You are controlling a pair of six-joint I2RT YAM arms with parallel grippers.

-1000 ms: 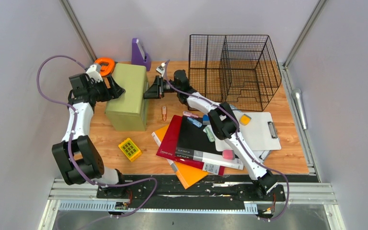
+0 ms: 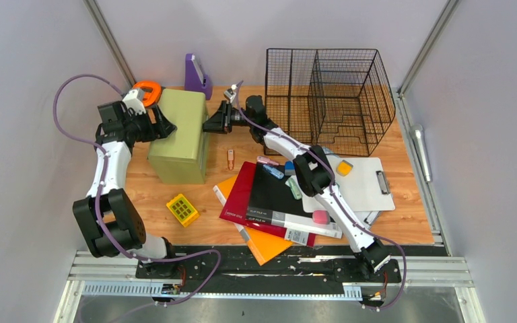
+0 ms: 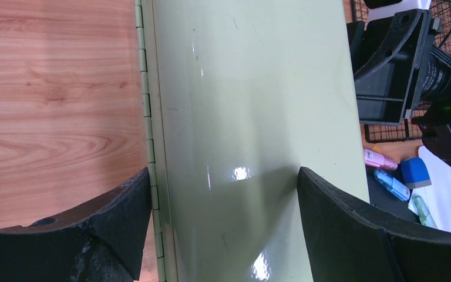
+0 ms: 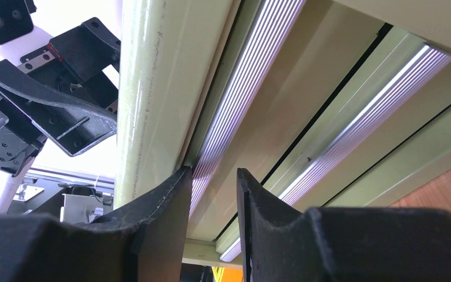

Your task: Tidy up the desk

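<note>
A pale green drawer cabinet stands at the left of the desk. My left gripper is at its left side and top; in the left wrist view its fingers are wide apart above the cabinet top, one past the hinge-like edge. At the drawer side is my right gripper, open, its fingertips close to a silver ribbed handle strip; contact is hard to tell. A second silver strip runs along another drawer. The drawers look closed.
A black wire rack stands at the back right. Folders, highlighters and a clipboard lie at front centre and right. A yellow block, an orange tape dispenser and a purple holder surround the cabinet.
My right gripper has shifted slightly up and to the right in the top view, beside the cabinet. The left arm shows almost no movement, and the cabinet stays in place.
</note>
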